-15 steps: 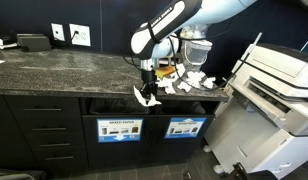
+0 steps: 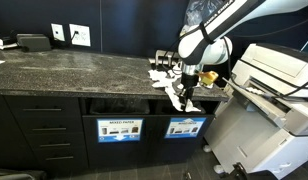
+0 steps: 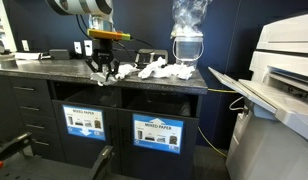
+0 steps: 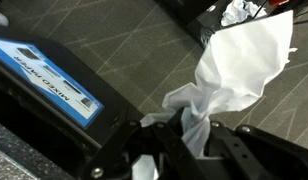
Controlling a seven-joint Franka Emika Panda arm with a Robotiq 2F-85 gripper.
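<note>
A crumpled white sheet of paper (image 4: 239,68) hangs from my gripper, which is shut on it. The sheet fans out past the fingers in the wrist view, with grey floor beyond it. In exterior view 1 the gripper (image 2: 186,88) is over the counter's front edge, above the right-hand bin. Part of the held paper (image 2: 177,98) drapes down there. Exterior view 2 shows the held paper (image 3: 110,81) low at the counter front.
Below the counter (image 2: 74,75) are two black bins with blue labels, the left label (image 2: 119,130) and right label (image 2: 184,127). More crumpled paper (image 3: 154,69) lies on the counter near a wire basket (image 3: 188,47). A white machine (image 2: 269,85) stands at the right.
In exterior view 1 my arm has moved right along the counter front, carrying the paper from above the left bin to above the right one. The grip has stayed shut.
</note>
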